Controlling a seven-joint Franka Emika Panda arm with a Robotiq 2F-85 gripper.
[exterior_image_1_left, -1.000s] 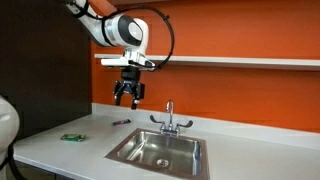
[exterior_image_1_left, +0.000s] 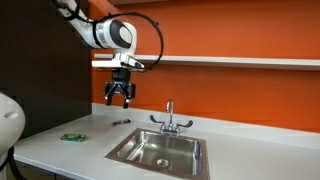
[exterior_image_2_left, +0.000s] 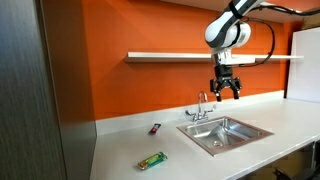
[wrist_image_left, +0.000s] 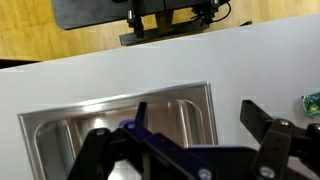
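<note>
My gripper (exterior_image_1_left: 119, 102) hangs in the air above the counter, near the left side of the sink, its fingers pointing down. It stands open, with a clear gap and nothing between the fingers in both exterior views. On the left part of the counter lies a green packet (exterior_image_1_left: 73, 138); it shows as a green item (exterior_image_2_left: 152, 161) near the front in exterior view 2, and its edge (wrist_image_left: 312, 105) shows at the right of the wrist view. A small dark reddish bar (exterior_image_1_left: 121, 122) lies farther back on the counter, well below the gripper.
A steel sink (exterior_image_1_left: 122, 152) is set into the white counter (exterior_image_1_left: 255, 158), with a tall faucet (exterior_image_1_left: 170, 110) behind it. A white shelf (exterior_image_2_left: 170, 57) runs along the orange wall. Bare counter extends to the right side of the sink.
My arm and gripper have shifted a little to the left in exterior view 1. The packet, the dark bar and the sink look unmoved.
</note>
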